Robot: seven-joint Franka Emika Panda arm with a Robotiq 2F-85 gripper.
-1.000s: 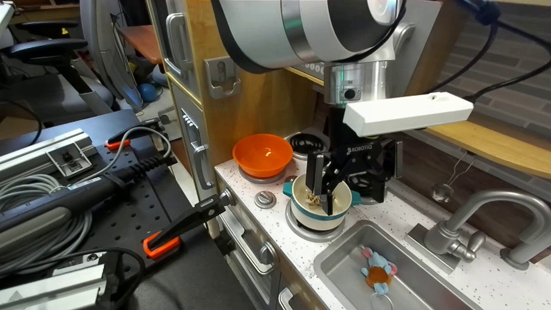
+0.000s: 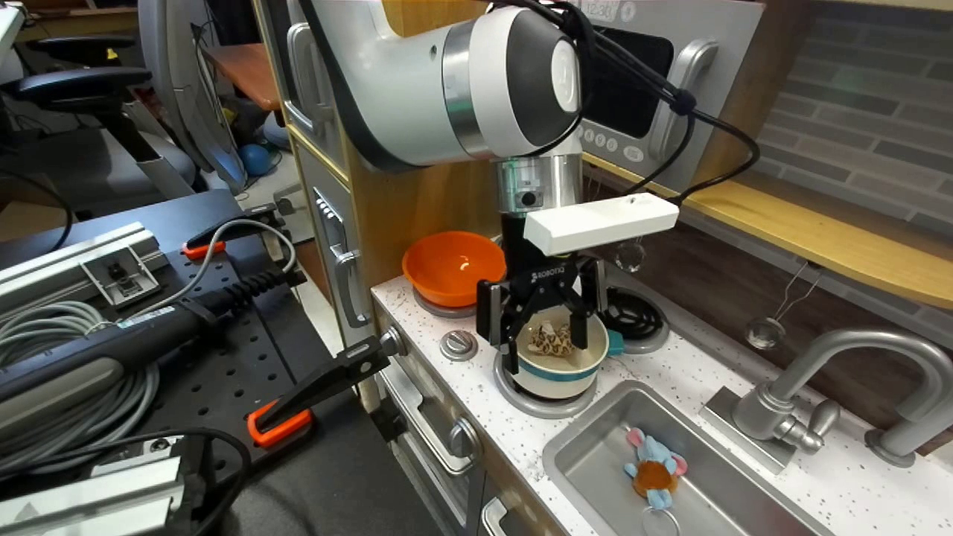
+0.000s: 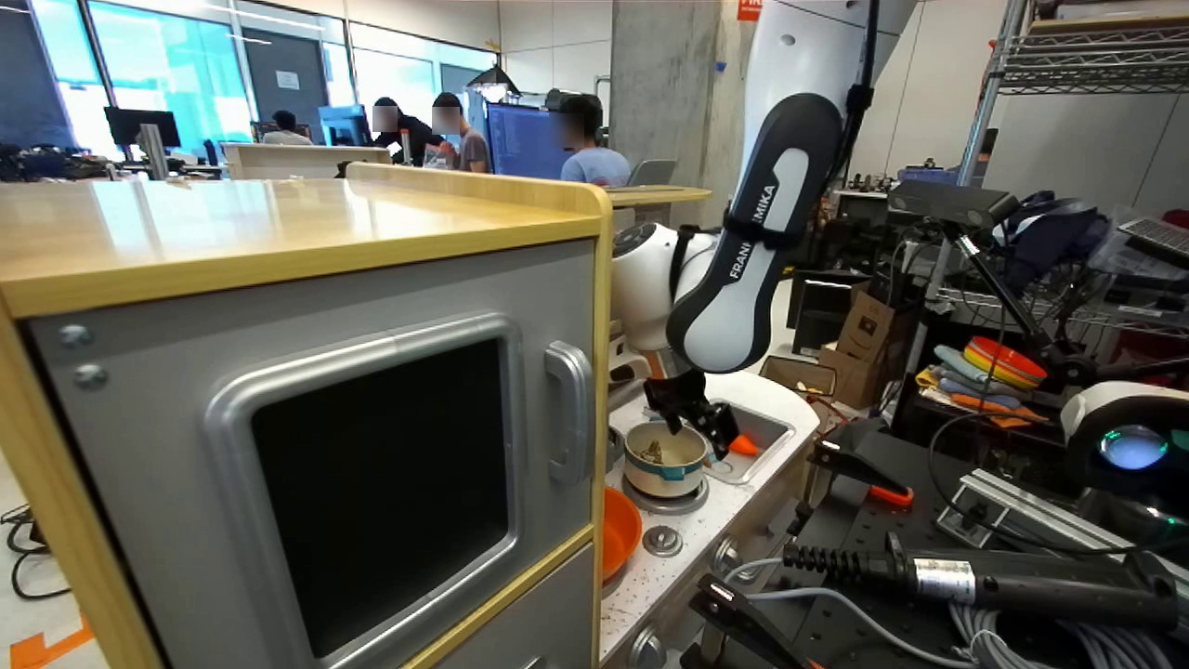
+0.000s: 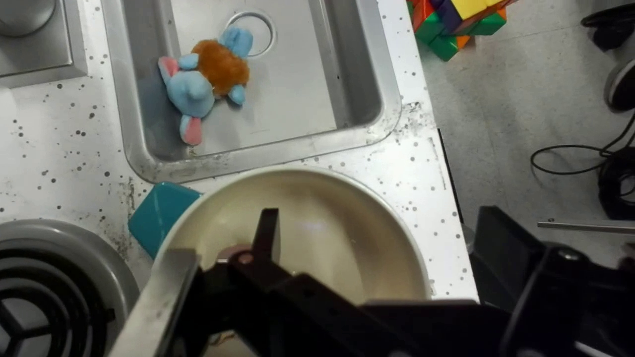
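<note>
A cream pot (image 2: pixel 563 385) with a teal band and teal handles sits on a front burner. Inside it lies a small brown-and-cream patterned thing (image 2: pixel 551 340), also visible in the pot in exterior view 2. My gripper (image 2: pixel 545 348) points down over the pot, fingers spread wide and nothing held between them. In the wrist view one finger (image 4: pixel 269 229) stands over the pot's inside, while the other finger (image 4: pixel 506 256) is out past the counter's edge. The gripper's own parts cover most of the near side of the pot there, hiding nearly all of the patterned thing.
An orange bowl (image 2: pixel 453 268) rests on the burner beside the cabinet. In the sink (image 4: pixel 136 143) lies a blue, pink and brown plush toy (image 4: pixel 220 68). The faucet (image 2: pixel 808 362) rises behind the sink. A shelf (image 2: pixel 804 237) and the microwave (image 2: pixel 616 107) overhang the counter's back.
My arm has swung left in exterior view 1, toward the cabinet and orange bowl, bringing the open gripper more squarely over the pot. Pot, bowl and toy have stayed put.
</note>
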